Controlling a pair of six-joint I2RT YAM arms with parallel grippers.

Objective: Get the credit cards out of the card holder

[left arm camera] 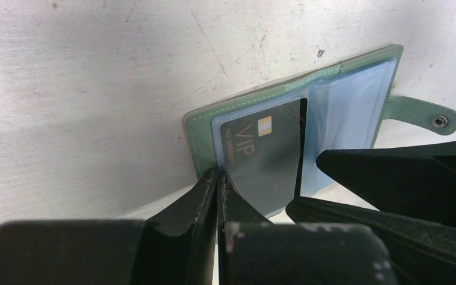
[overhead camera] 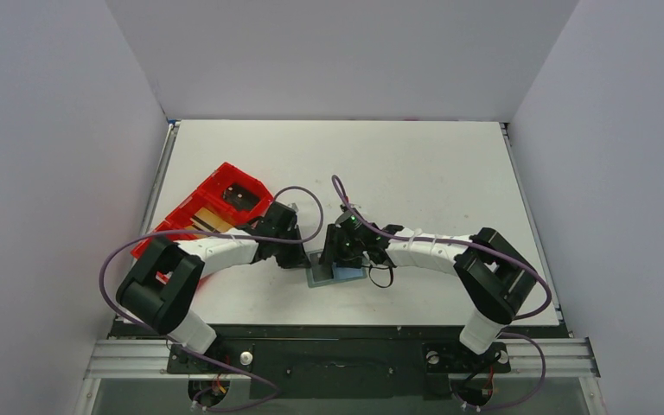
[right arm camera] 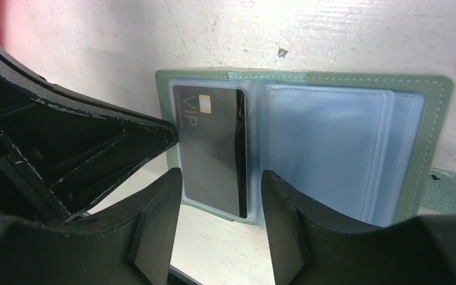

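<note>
The green card holder (overhead camera: 322, 283) lies spread open on the table between my two arms. A dark grey card (left arm camera: 259, 152) marked VIP sits in its clear sleeve on the left half; the clear sleeve (right arm camera: 326, 145) on the right half shows no card. My left gripper is shut, its tips down at the holder's left border beside the card, and nothing shows between them. My right gripper stands open over the holder, one finger above the card and the other near the middle fold. Whether the tips touch the holder, I cannot tell.
A red divided bin (overhead camera: 222, 179) with several items inside stands to the left, partly under my left arm. The holder's strap (left arm camera: 418, 114) sticks out to its right. The back and right of the white table (overhead camera: 415, 173) are clear.
</note>
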